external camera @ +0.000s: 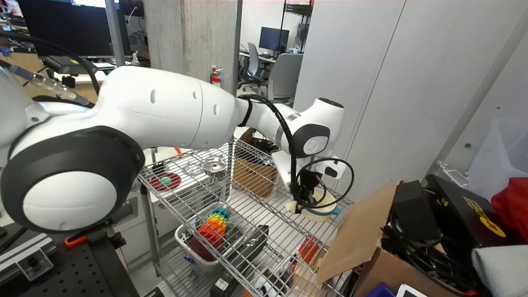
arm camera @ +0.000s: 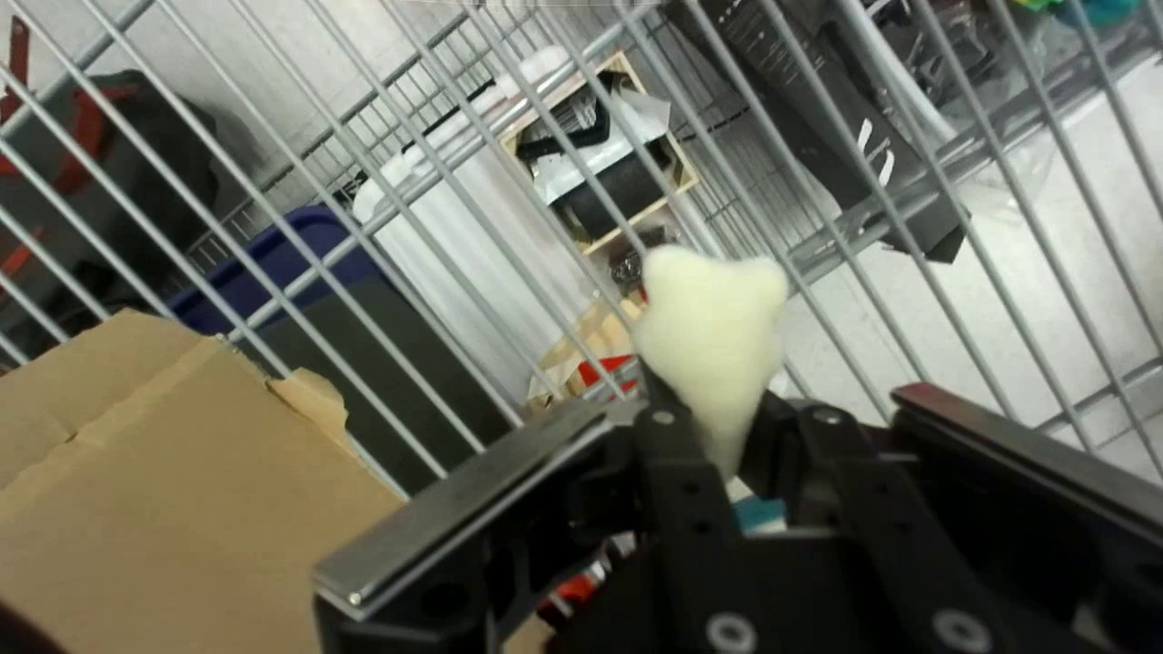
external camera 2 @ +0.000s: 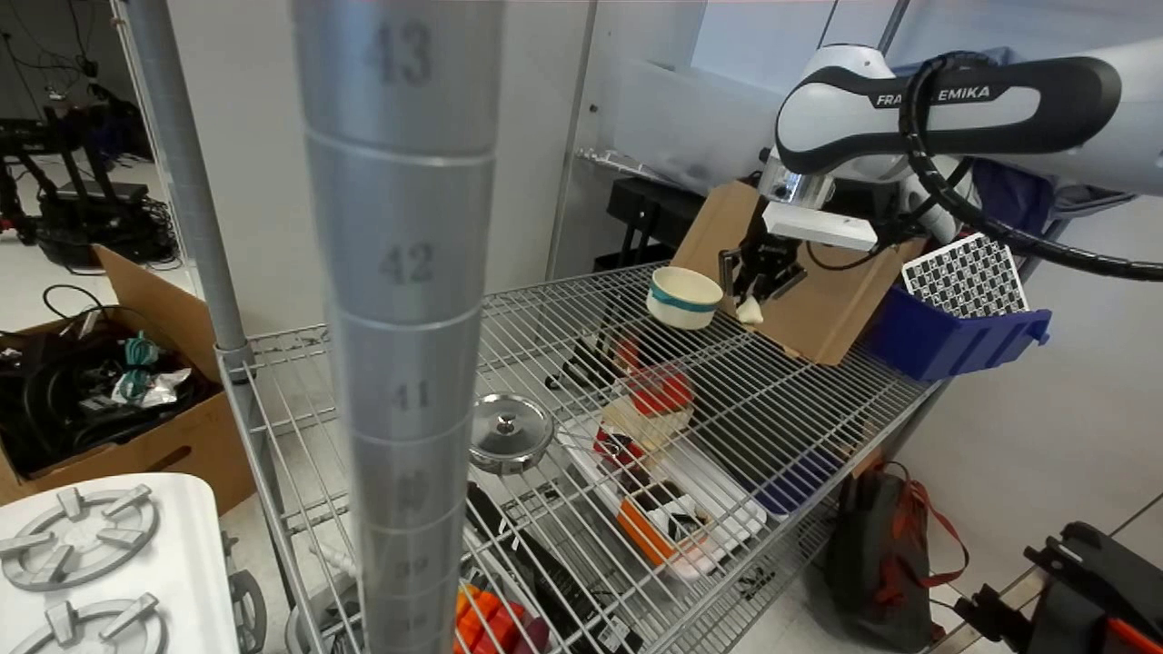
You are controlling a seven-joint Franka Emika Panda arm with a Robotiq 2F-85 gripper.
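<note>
My gripper is shut on a small cream-coloured, soft-looking piece [arm camera: 710, 332], which sticks out past the fingertips. In exterior view 2 the piece [external camera 2: 749, 312] hangs from the gripper [external camera 2: 749, 290], beside a cream bowl [external camera 2: 683, 310] with a teal band. That bowl [external camera: 319, 216] rests on the wire shelf and is partly covered by the gripper and cable in exterior view 1. Only a teal bit of it shows between the fingers in the wrist view.
A cardboard box [external camera: 356, 232] with a raised flap stands close by the shelf. The wire shelf [external camera 2: 523, 349] also holds a round metal lid [external camera 2: 510, 430]. Tubs and tools below show through the wires. Bare shelf surrounds the lid.
</note>
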